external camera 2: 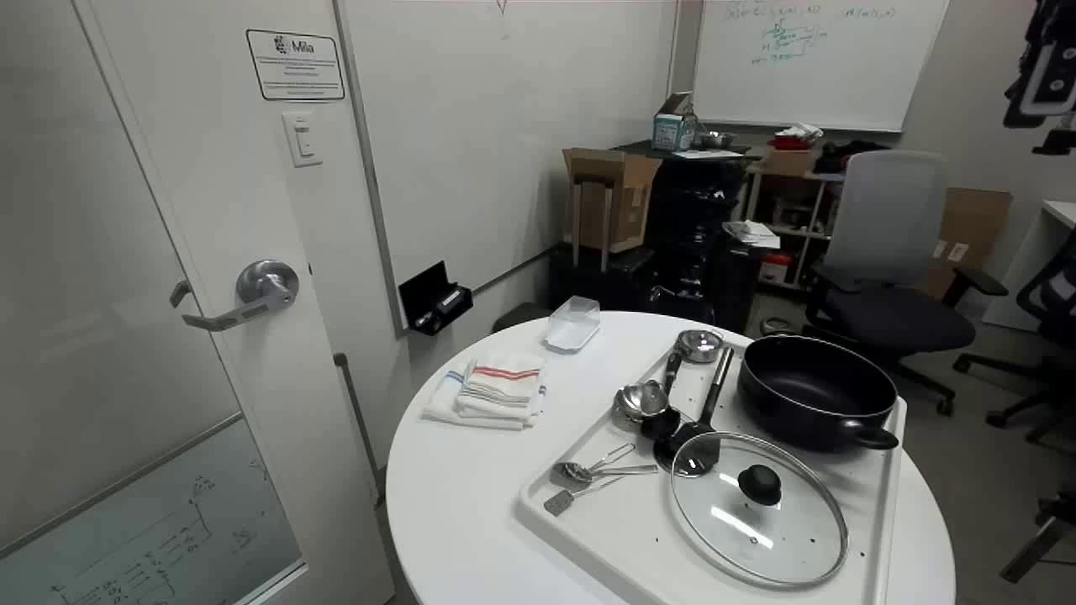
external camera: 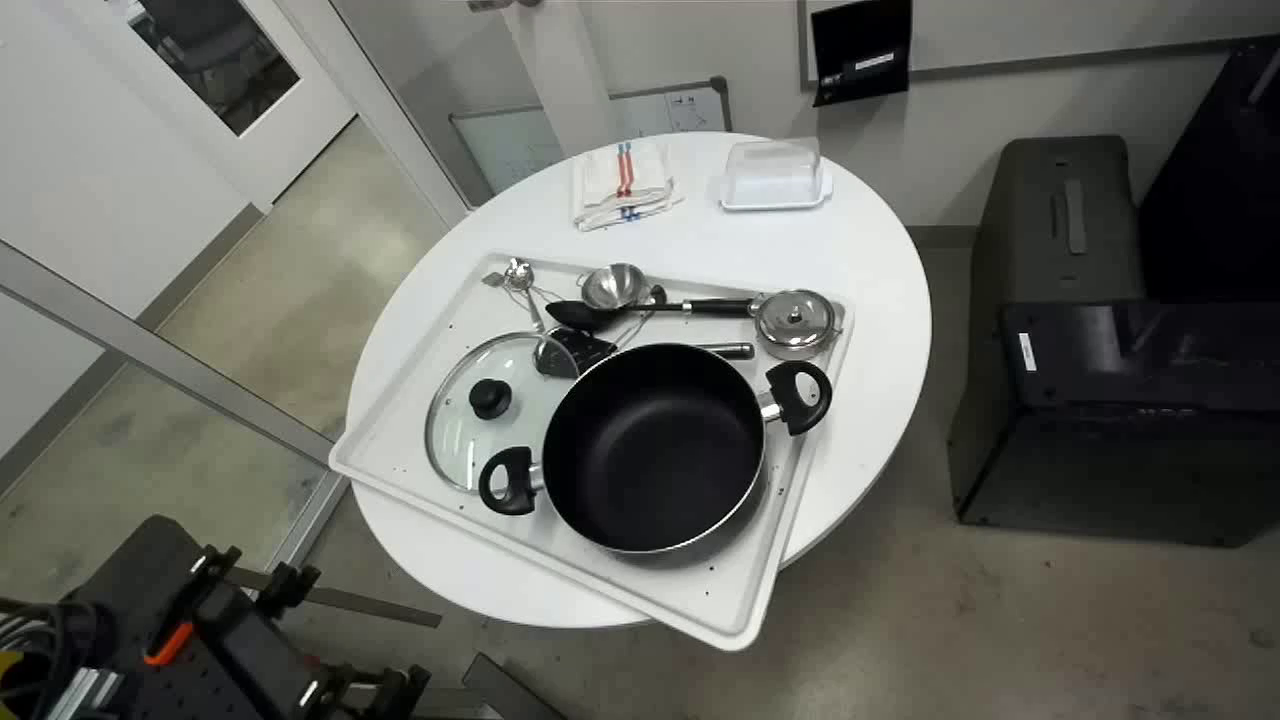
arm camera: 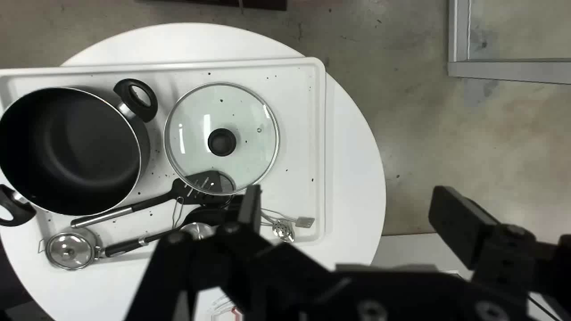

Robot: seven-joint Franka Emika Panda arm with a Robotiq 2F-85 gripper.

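Observation:
A large black two-handled pot [external camera: 655, 449] stands empty on a white tray [external camera: 396, 450]. Beside it lies a glass lid [external camera 2: 716, 515] with a black knob, flat on the tray and partly over a black slotted spatula [arm camera: 200, 184]. A black ladle or spoon [external camera: 579, 314], small metal utensils [arm camera: 283, 229], a metal bowl-like strainer [external camera: 614, 287] and a small lidded metal pot [arm camera: 70, 250] share the tray. High above the table, my gripper is open, its fingers wide apart with nothing between them. Part of it shows at the top right in exterior view 2.
Folded striped towels [external camera: 625, 186] and a clear-lidded white dish [external camera: 775, 178] sit on the round table [external camera: 876, 276] beyond the tray. Black cases [external camera: 1116, 396] stand on the floor to the right. Bare tabletop lies between the towels and the tray.

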